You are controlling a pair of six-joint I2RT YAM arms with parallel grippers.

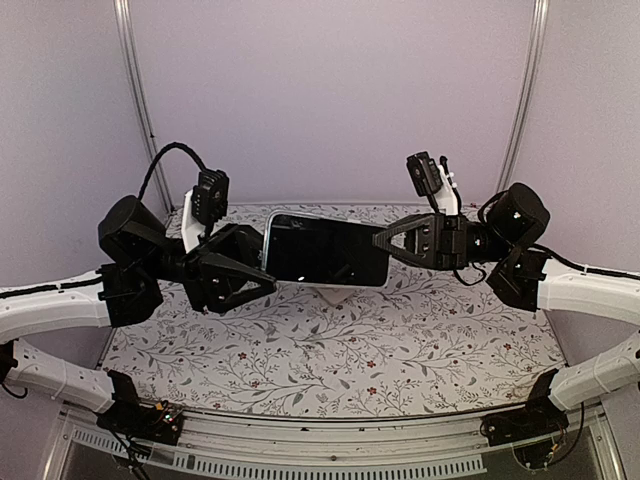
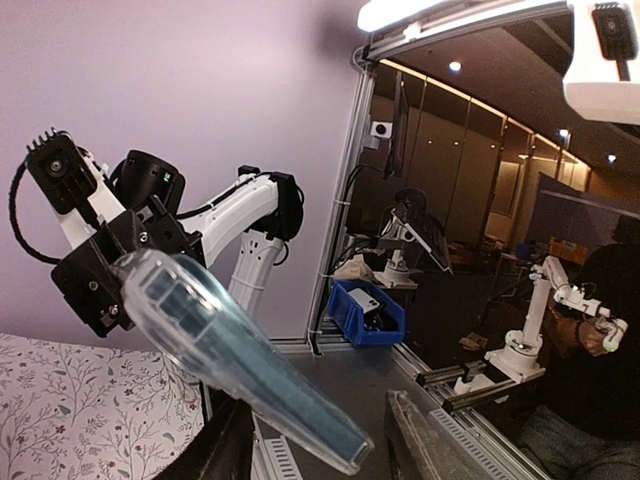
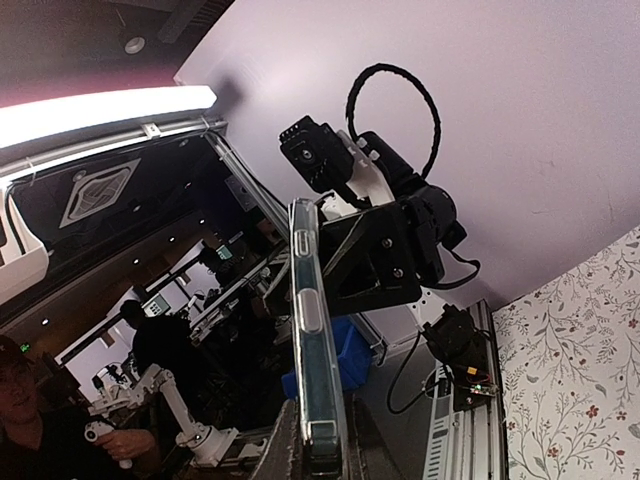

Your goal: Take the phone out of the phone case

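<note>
The phone (image 1: 325,250), dark screen facing the top camera, is held in mid-air between the two arms in its clear case (image 2: 235,350). My right gripper (image 1: 382,240) is shut on the cased phone's right end; in the right wrist view its fingers (image 3: 282,445) press both sides. At the opposite end stands my left gripper (image 1: 268,278), part open. The left wrist view shows its fingers (image 2: 232,435) apart, one on either side of the case's near end, with gaps visible. Whether phone and case have separated anywhere cannot be told.
Behind the phone, a pale flat object (image 1: 336,296) lies on the floral table (image 1: 330,360), mostly hidden. The rest of the tabletop looks clear. A blue bin (image 2: 368,318) stands outside the work area.
</note>
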